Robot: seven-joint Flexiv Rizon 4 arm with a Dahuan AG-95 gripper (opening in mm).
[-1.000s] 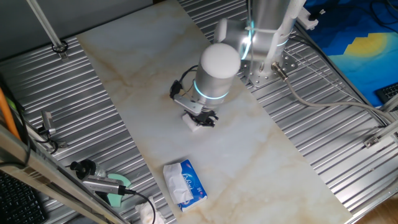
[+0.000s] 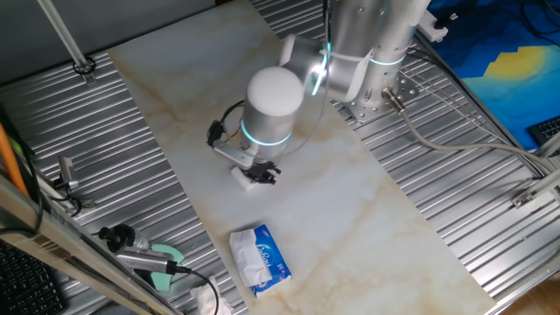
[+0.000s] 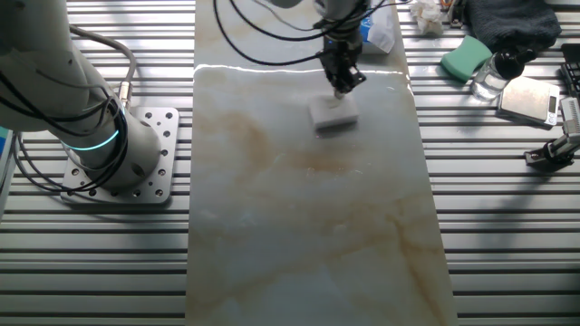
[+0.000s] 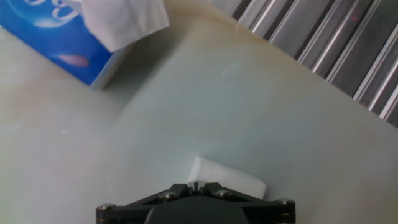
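A small white block (image 3: 333, 110) sits at the fingertips of my gripper, which is shut on it. In the wrist view the block (image 4: 231, 178) sticks out past the black fingers, mostly to the right; its near part is hidden behind them. Exterior view 1 shows the gripper (image 2: 260, 173) low over the marbled board, with the block (image 2: 244, 179) at its left. A dark shadow lies along the block's lower edge in exterior view 2. Whether it touches the board I cannot tell.
A blue tissue pack (image 2: 260, 260) with white tissue lies on the marbled board (image 2: 350, 227), near the gripper. Beyond the board's edge are a green object (image 3: 466, 58), a clear bottle (image 3: 495, 76) and a small scale (image 3: 529, 100). Much of the board is bare.
In exterior view 1 my gripper has moved left across the board, and the white block has travelled with it. The tissue pack has stayed in place.
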